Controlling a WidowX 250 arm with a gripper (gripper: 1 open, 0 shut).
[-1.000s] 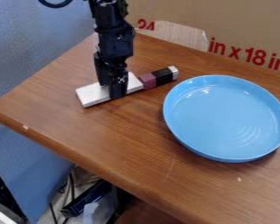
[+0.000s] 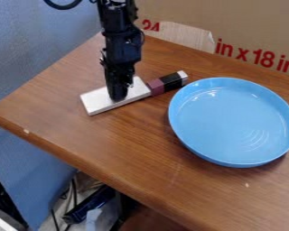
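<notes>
The black gripper [image 2: 118, 88] points down onto the white block [image 2: 101, 103] of a long object on the wooden table. A dark red and black handle [image 2: 165, 83] with a pale tip extends from the white part toward the back right. The fingertips are at the white part; I cannot tell whether they are shut on it.
A large light blue plate [image 2: 231, 122] lies to the right of the long object. A cardboard box [image 2: 244, 27] stands behind the table. The table's left front is bare, with cables and bags below its edge.
The gripper and the long object have shifted very slightly over the last second; the plate looks the same.
</notes>
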